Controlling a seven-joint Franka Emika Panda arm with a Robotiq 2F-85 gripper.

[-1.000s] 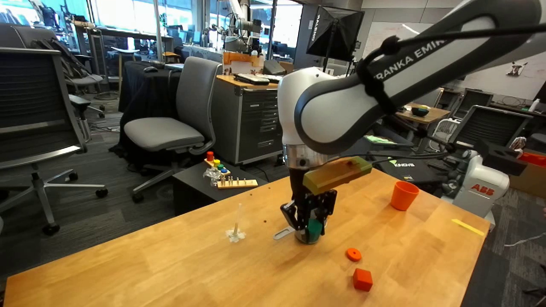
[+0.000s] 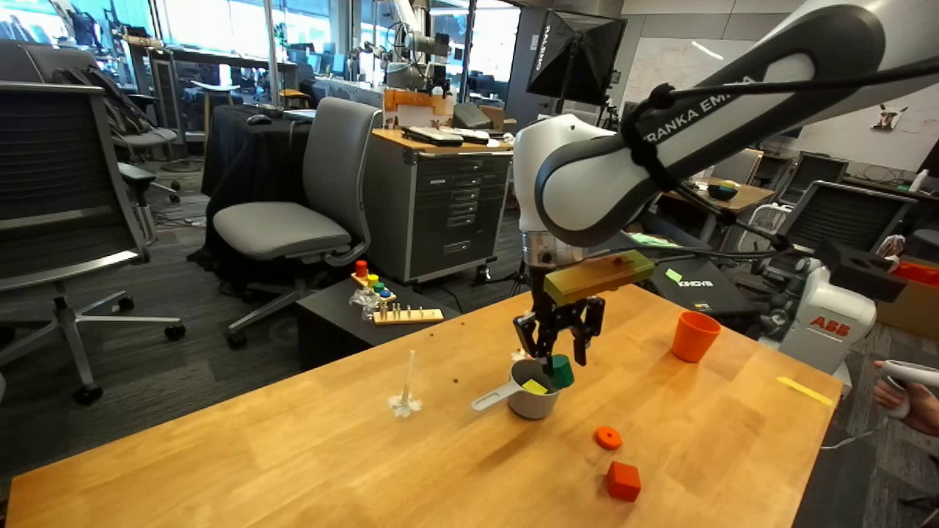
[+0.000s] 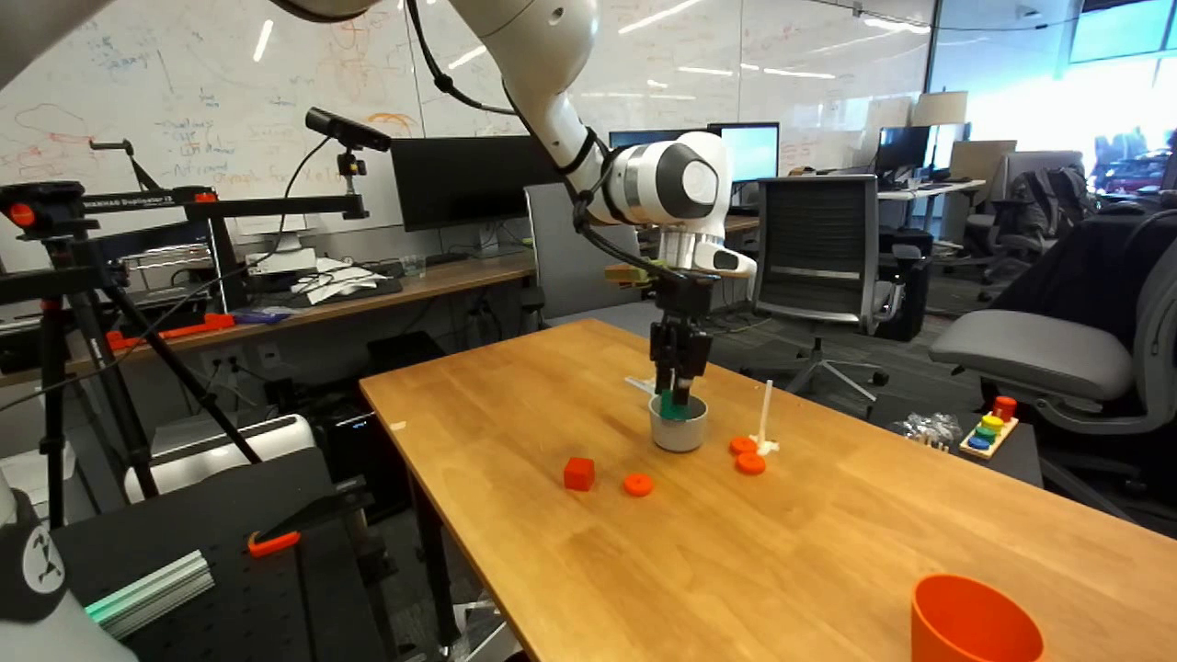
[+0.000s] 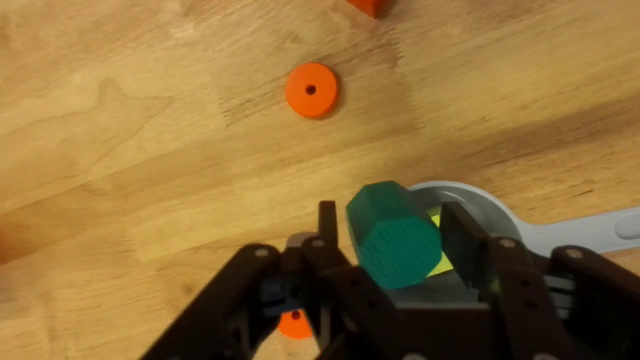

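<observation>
A green block (image 4: pixel 399 246) sits tilted between the fingers of my gripper. In the wrist view the left finger (image 4: pixel 327 223) stands clear of it, with a gap showing, while the right finger (image 4: pixel 459 234) is close against or beside it. The fingers are parted. Below is a grey pot (image 2: pixel 533 406) with a handle, holding a yellow piece (image 2: pixel 534 386). In exterior view 1 the green block (image 2: pixel 561 373) overlaps the pot's right rim; exterior view 2 shows its lower end behind the near rim. Whether it touches the pot, I cannot tell.
An orange disc (image 2: pixel 608 437) and a red cube (image 2: pixel 623 482) lie in front of the pot. More orange discs (image 3: pixel 750 464) lie by an upright peg (image 3: pixel 764 414). An orange cup (image 2: pixel 696 336) stands apart. The table's left part is clear.
My gripper has shifted right in exterior view 1, its fingers further apart. The green block is higher and further right, and the yellow piece now shows in the pot.
</observation>
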